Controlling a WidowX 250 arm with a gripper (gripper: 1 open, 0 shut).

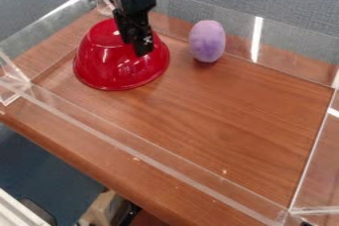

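Note:
The black gripper [138,40] reaches down from the top of the view onto a red upturned bowl [113,69], its tip at the bowl's upper right side. Whether its fingers are open or shut is hard to make out against the dark body. A pale purple oval object [207,41] stands to the right of the bowl, apart from it and from the gripper.
The wooden table [225,121] is bordered by clear low walls [272,34]. Its middle and right are otherwise bare. A grey panel stands behind, and a blue floor shows at the lower left.

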